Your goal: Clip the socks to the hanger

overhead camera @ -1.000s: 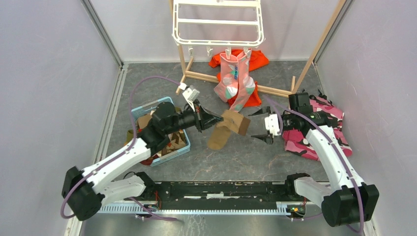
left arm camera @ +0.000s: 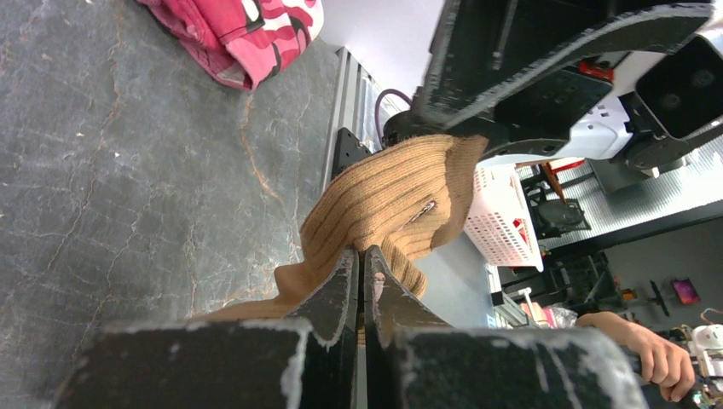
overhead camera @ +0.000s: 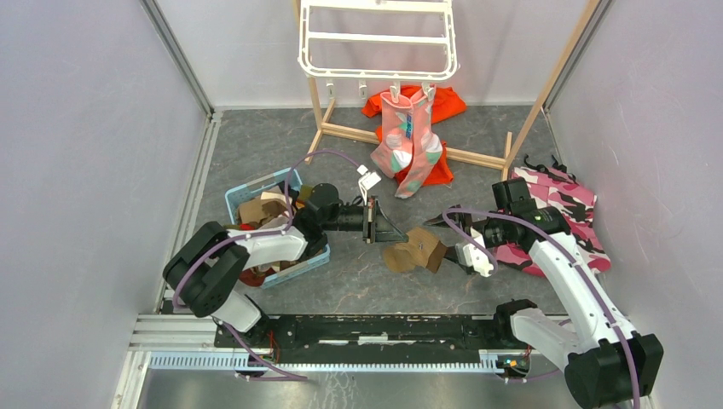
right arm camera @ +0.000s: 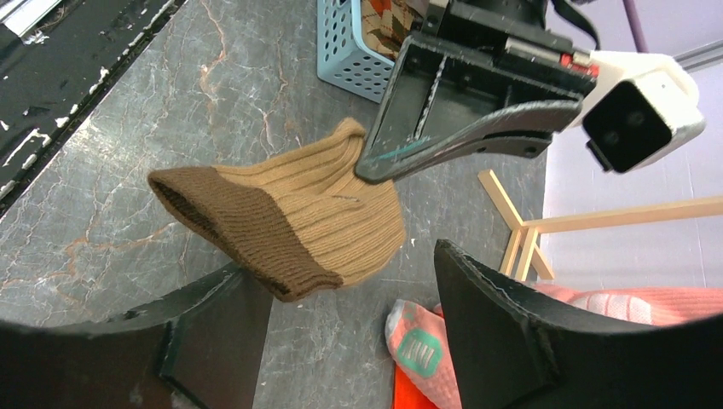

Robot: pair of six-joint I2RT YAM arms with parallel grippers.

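Note:
A brown ribbed sock (overhead camera: 419,250) hangs from my left gripper (overhead camera: 395,235), which is shut on it low over the grey floor; the sock fills the middle of the left wrist view (left arm camera: 384,192). My right gripper (overhead camera: 448,236) stands part open just right of the sock, whose darker cuff (right arm camera: 247,230) sits in front of its fingers in the right wrist view. The white hanger (overhead camera: 378,38) at the back has clips along its front, with a pair of pink patterned socks (overhead camera: 399,136) hanging from it.
A blue basket (overhead camera: 293,274) of socks sits at left, partly under my left arm. Orange cloth (overhead camera: 448,105) lies behind the hanging socks, by a wooden stand (overhead camera: 473,157). A pink camouflage bag (overhead camera: 563,192) lies at right, beside my right arm.
My left gripper has moved down and right with the sock, which now sits lower. My right arm has moved toward the front of the workspace, bringing its gripper lower beside the sock.

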